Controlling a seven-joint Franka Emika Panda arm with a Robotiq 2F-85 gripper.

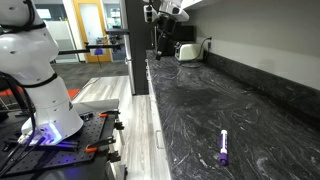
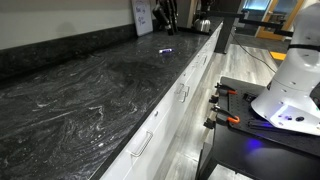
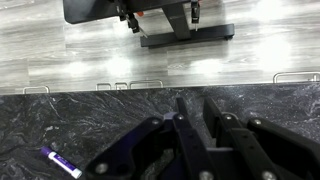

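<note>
A marker [image 1: 223,148] with a white and purple body lies on the dark stone countertop [image 1: 190,110], toward the near end in exterior view 1. In exterior view 2 the same marker [image 2: 166,51] shows small at the far end of the counter. My gripper is open above the counter near its front edge, its fingers spread and nothing between them. Down at the lower left of the wrist view lies the marker [image 3: 62,163], well apart from the fingers. High in exterior view 1, the arm holds the gripper far from the marker.
White drawers [image 2: 150,148] with bar handles line the counter's front. Beyond a strip of floor [image 3: 100,66] stands the dark robot stand [image 2: 255,150]. A pale appliance [image 1: 189,52] with a cord sits at the counter's far end. Most of the countertop is bare.
</note>
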